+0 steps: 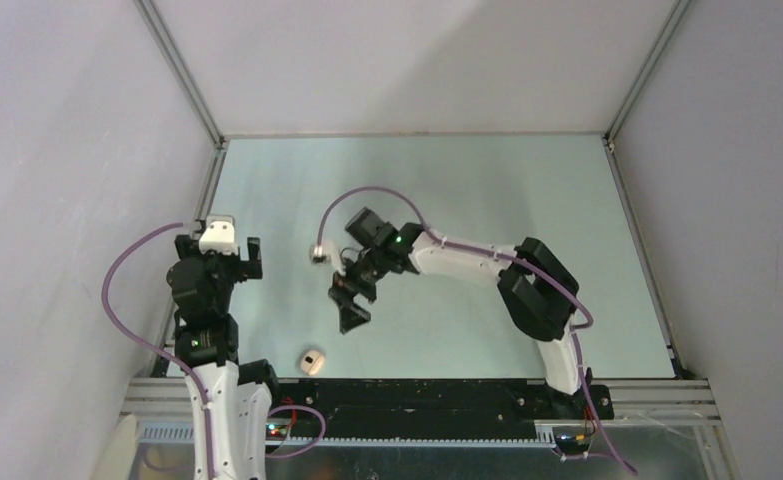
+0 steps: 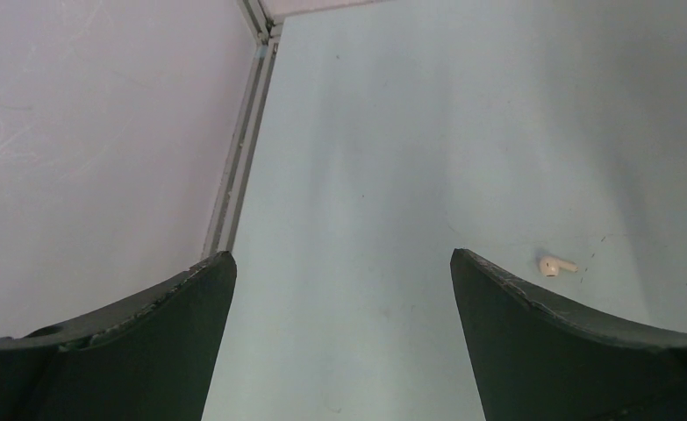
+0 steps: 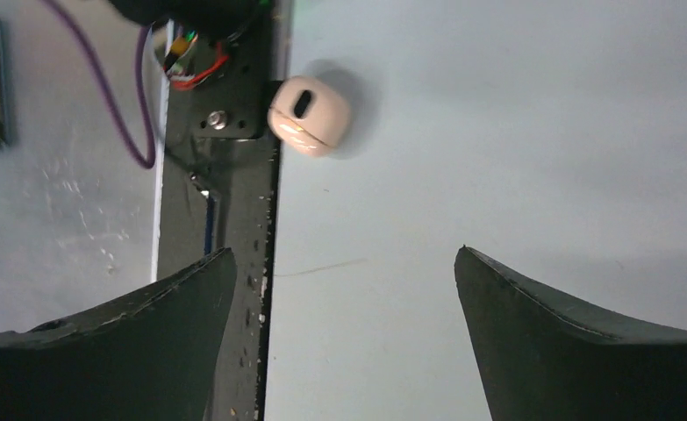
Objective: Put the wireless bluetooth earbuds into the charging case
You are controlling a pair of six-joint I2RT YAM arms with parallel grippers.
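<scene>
The charging case (image 3: 311, 118), small and pale peach with a dark oval mark and a seam, lies by the table's front edge; its lid looks closed. From above, the case (image 1: 312, 362) is at the front left of the table. One earbud (image 2: 555, 266), white with a short stem, rests on bare table in the left wrist view; I cannot make it out from above. My right gripper (image 1: 348, 303) is open, behind and to the right of the case, apart from it. At the table's left side, my left gripper stands open and empty.
The black rail (image 1: 417, 408) runs just in front of the case, with cables and a board near it. Purple cables (image 1: 117, 310) loop off both arms. To the right and at the back, the table (image 1: 527, 165) is bare.
</scene>
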